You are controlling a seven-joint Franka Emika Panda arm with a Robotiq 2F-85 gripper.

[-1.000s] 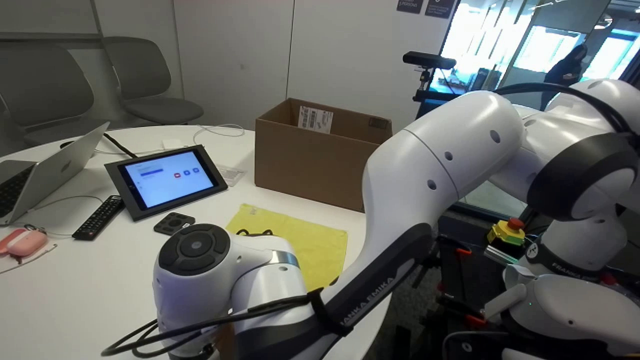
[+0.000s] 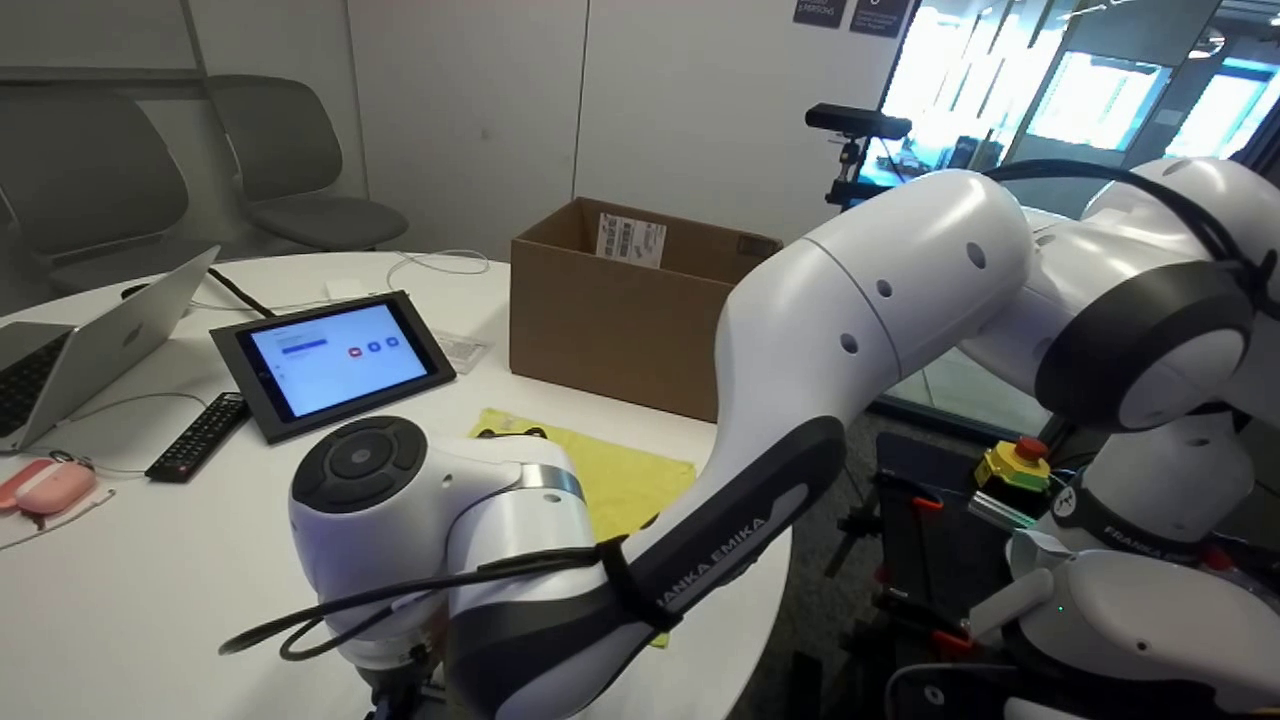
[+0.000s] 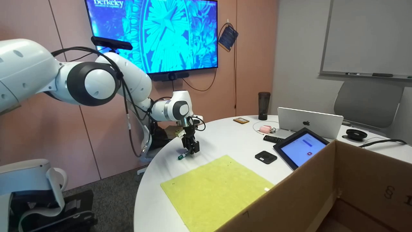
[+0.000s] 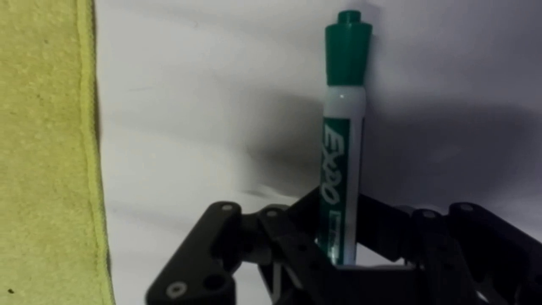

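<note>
A green and white Expo marker (image 4: pixel 345 101) runs lengthwise through the middle of the wrist view, green cap at the top. Its lower part sits between the black fingers of my gripper, which is shut on it with a pad against either side. In exterior view 2 the gripper (image 3: pixel 191 147) points down over the white table near its far left edge, and the marker's green end (image 3: pixel 181 157) pokes out beside it. Whether the marker still touches the table is hard to tell. Exterior view 1 shows only the upper part of the gripper at the bottom edge.
A yellow cloth (image 3: pixel 218 189) lies flat beside the gripper. Beyond it stand an open cardboard box (image 2: pixel 624 318), a tablet (image 2: pixel 336 360), a black square device (image 3: pixel 266 157), a remote (image 2: pixel 198 438) and a laptop (image 3: pixel 309 121). Bare table surrounds the gripper's other side.
In exterior view 1 the arm's wrist has shifted left and slightly up. It now hides the black square device, and a little more of the gripper's top shows.
</note>
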